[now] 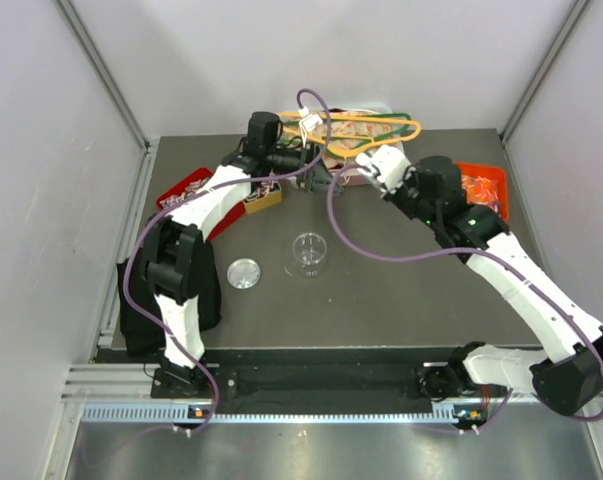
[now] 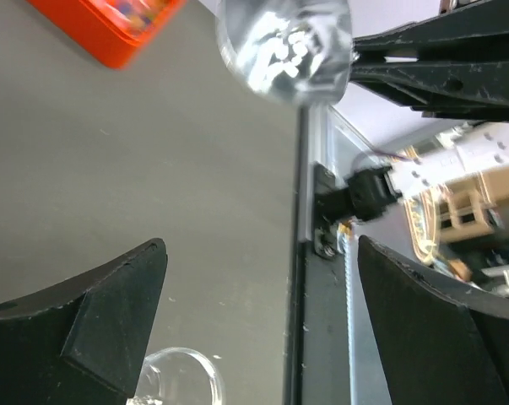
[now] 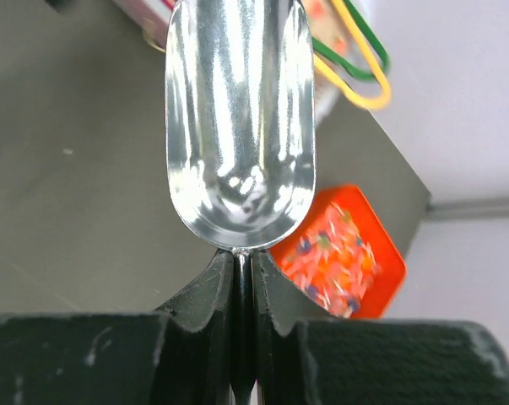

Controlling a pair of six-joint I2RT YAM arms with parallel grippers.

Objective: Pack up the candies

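A shiny metal scoop (image 3: 241,118) points away from my right gripper, which is shut on its thin handle; its bowl looks empty. The same scoop (image 2: 292,51) shows in the left wrist view, ahead of my left gripper, whose fingers stand wide apart with nothing between them. A clear glass jar (image 1: 309,252) is on the table, its silvery lid (image 1: 244,273) to the left of it. An orange bin (image 3: 395,278) of wrapped candies lies at the right, partly behind the right arm in the top view.
At the back, yellow and green hangers (image 1: 406,126) lie across a white basket of packets. A red bin (image 1: 165,198) and a yellow box (image 1: 264,200) stand by the left arm. Front and middle table are mostly clear.
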